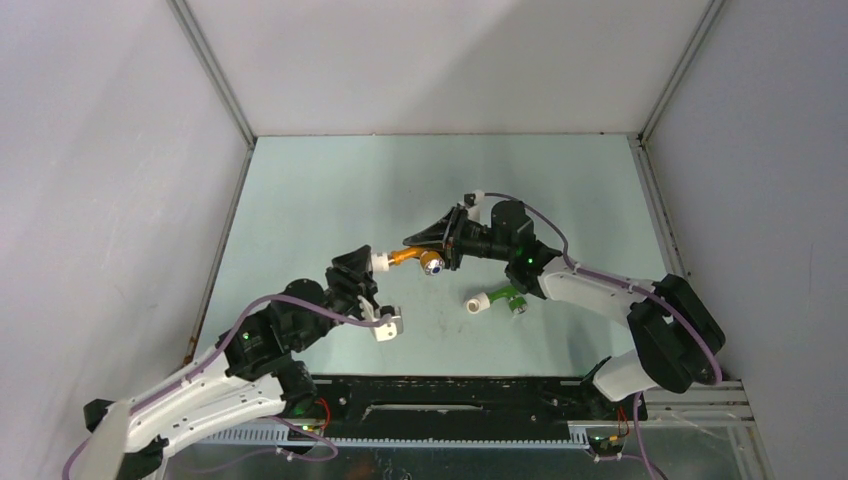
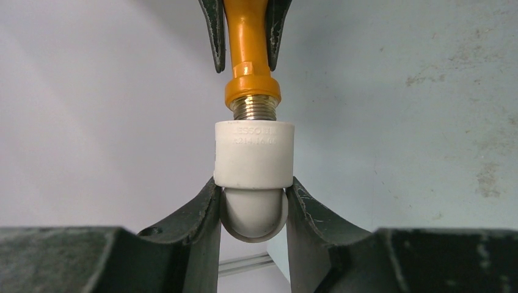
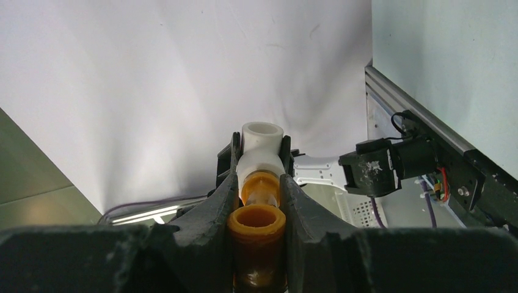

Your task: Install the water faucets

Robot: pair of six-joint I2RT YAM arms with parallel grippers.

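Observation:
An orange faucet (image 1: 408, 254) hangs above the board, my right gripper (image 1: 440, 238) shut on it; in the right wrist view the orange body (image 3: 256, 244) fills its fingers. At its left end a white pipe fitting (image 2: 254, 152) sits on the metal thread, with some thread (image 2: 254, 107) still showing. My left gripper is around the fitting's lower part, its fingers touching or very near it; whether it grips firmly is unclear.
A green-and-white fitting (image 1: 505, 298) lies on the pale board (image 1: 340, 185) below the right arm. White walls bound the board at back and sides; the back of the board is clear.

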